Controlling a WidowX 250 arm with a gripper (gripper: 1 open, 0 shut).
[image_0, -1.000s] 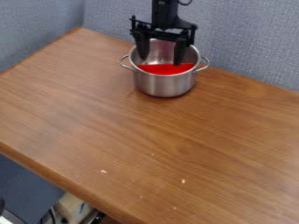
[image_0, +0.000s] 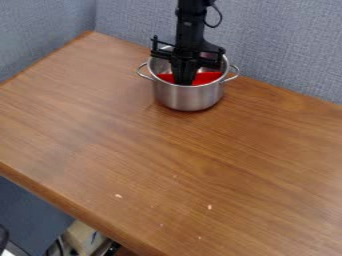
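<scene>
A stainless steel pot (image_0: 187, 96) with two side handles stands on the wooden table near the back. Its inside shows something red (image_0: 207, 77). My black gripper (image_0: 183, 76) reaches down into the pot from above, its fingers close together at the centre; whether anything is between them is hidden by the dark shapes.
The wooden table (image_0: 160, 180) is clear around the pot, apart from small light specks near the front. Grey padded walls rise behind and to the left. Cables and equipment lie below the table's front left edge.
My gripper has moved lower into the pot, and its fingers have come together from a wide spread. The pot stands in the same place.
</scene>
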